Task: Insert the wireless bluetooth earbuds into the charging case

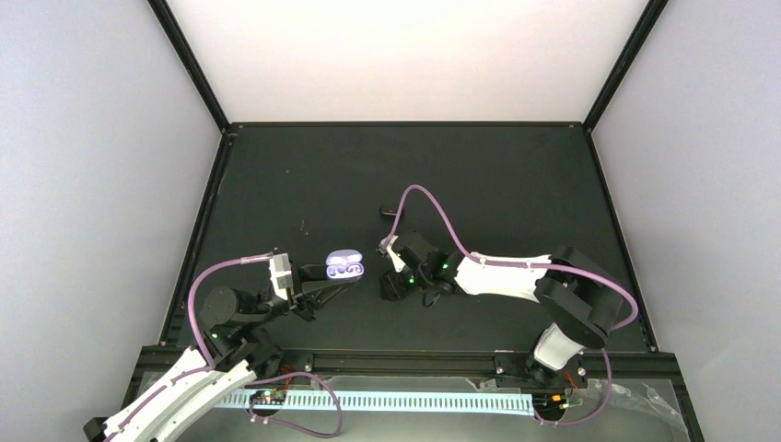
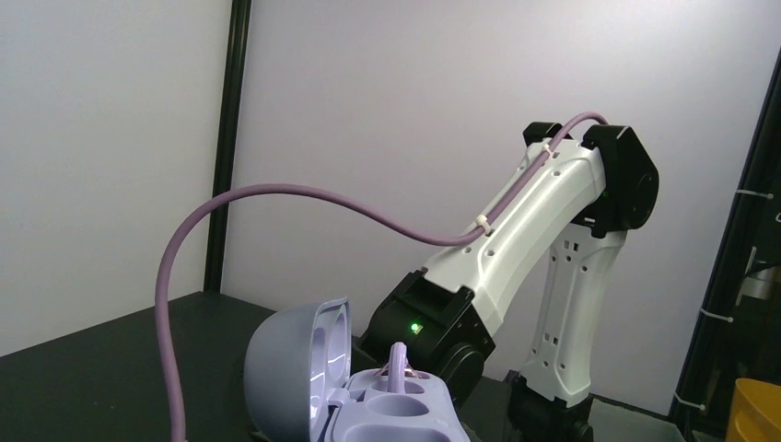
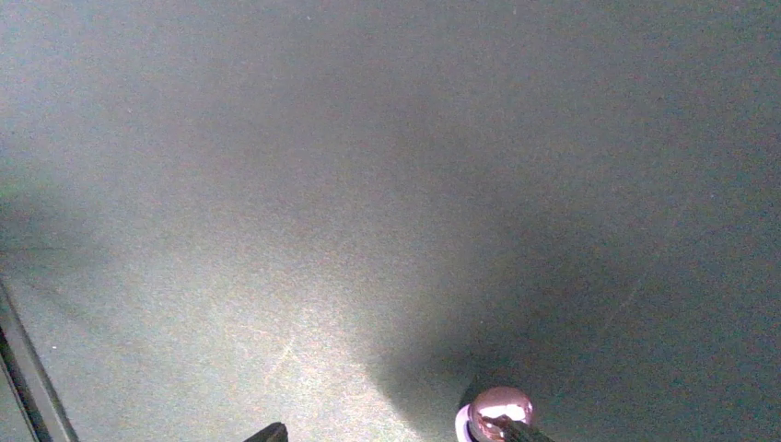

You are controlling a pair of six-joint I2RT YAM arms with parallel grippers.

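Note:
The lilac charging case (image 1: 345, 265) is off to the left of centre in the top view, with my left gripper (image 1: 339, 275) shut on it. In the left wrist view the lid of the case (image 2: 299, 373) stands up, and its hollows show. A lilac upright piece (image 2: 397, 368) rises from the case with shiny pinkish bits behind; I cannot tell whether it is a seated earbud. An earbud (image 3: 499, 412) with a shiny pink end shows low in the right wrist view, close by one fingertip (image 3: 527, 434). My right gripper is open, its fingertips wide apart, with the earbud not clamped.
A small black object (image 1: 391, 213) lies behind the right wrist in the top view. Purple cables (image 1: 433, 204) arch over both arms. The dark table (image 1: 304, 175) is otherwise bare at the back and to the right.

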